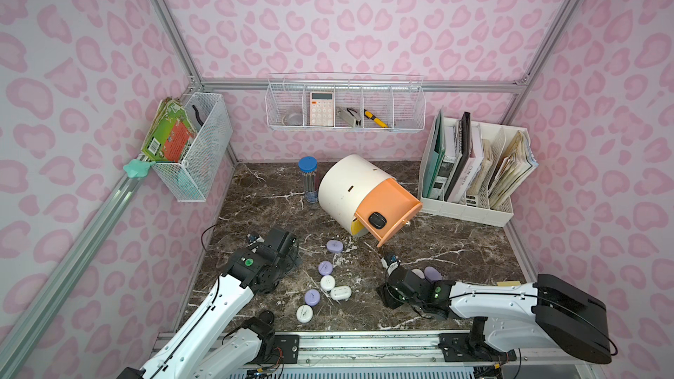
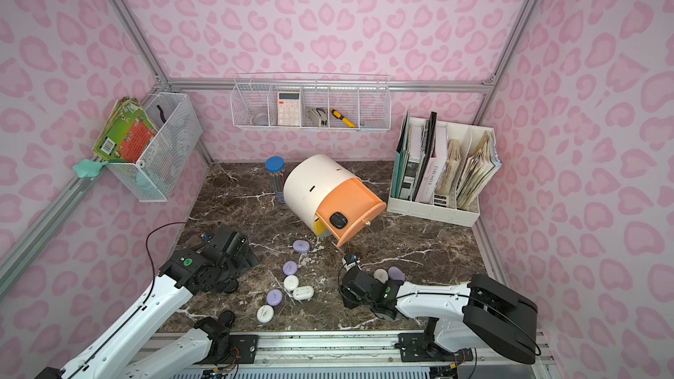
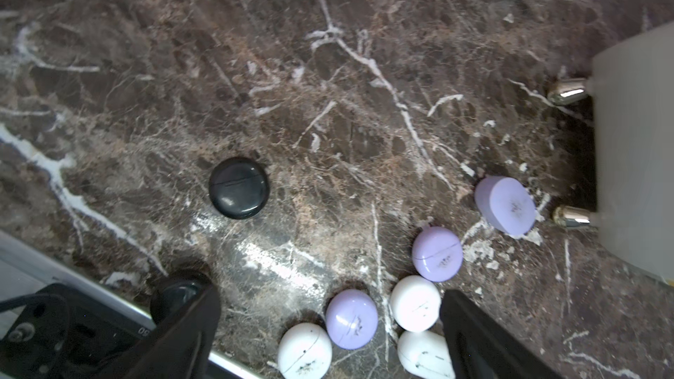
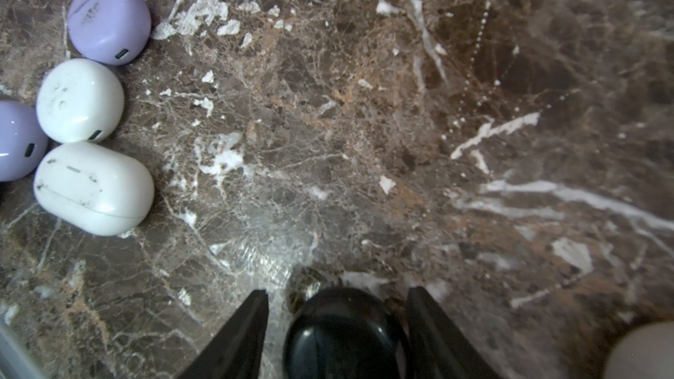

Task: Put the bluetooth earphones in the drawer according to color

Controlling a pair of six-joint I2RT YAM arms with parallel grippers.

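A white cylindrical cabinet (image 1: 351, 184) stands at the back middle with its orange drawer (image 1: 384, 205) pulled out. A black earphone case (image 1: 377, 220) lies inside the drawer. Over the front of the table, my right gripper is open, with another black case (image 4: 344, 340) between its fingers. My left gripper also stands open, empty, above the left side. Two black cases lie there: one (image 3: 238, 187) on bare marble, the other (image 3: 177, 293) partly behind a finger. Several purple cases (image 1: 335, 246) and white cases (image 1: 340, 293) are spread over the front middle.
Beyond my right gripper sit a white case (image 2: 380, 276) and a purple one (image 2: 396, 273). A blue-lidded jar (image 1: 309, 179) is close to the cabinet's left. A white file holder (image 1: 463, 210) occupies the back right. Marble between it and the right arm is clear.
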